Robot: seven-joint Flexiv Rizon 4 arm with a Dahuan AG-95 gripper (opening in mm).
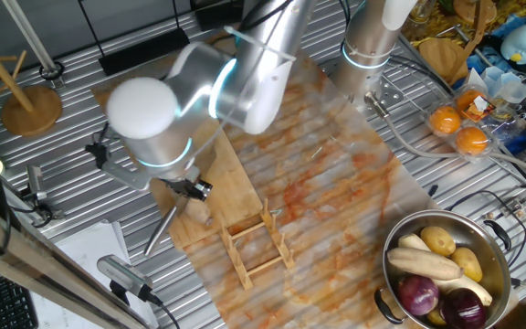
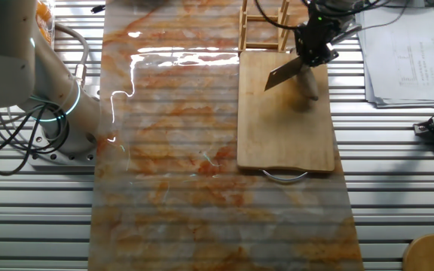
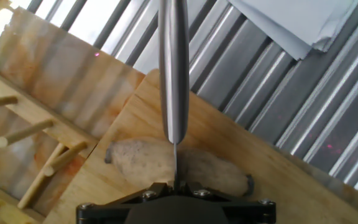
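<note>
My gripper is shut on a knife, whose steel handle (image 3: 173,74) points away from the fingers in the wrist view. In exterior view 2 the broad blade (image 2: 283,73) juts out beside the gripper (image 2: 315,49), above the wooden cutting board (image 2: 277,135). A pale, elongated root vegetable (image 3: 143,160) lies on that board, and the knife crosses its middle in the wrist view. Whether the blade touches it cannot be told. From exterior view 1, the gripper (image 1: 199,189) partly covers the vegetable (image 1: 197,213).
A wooden rack (image 1: 258,251) stands at the board's end. The steel pot (image 1: 393,274) holding potatoes, purple onions and long pale roots sits at front right. Papers (image 2: 405,56) lie beside the board. The marbled mat (image 2: 179,150) is largely clear.
</note>
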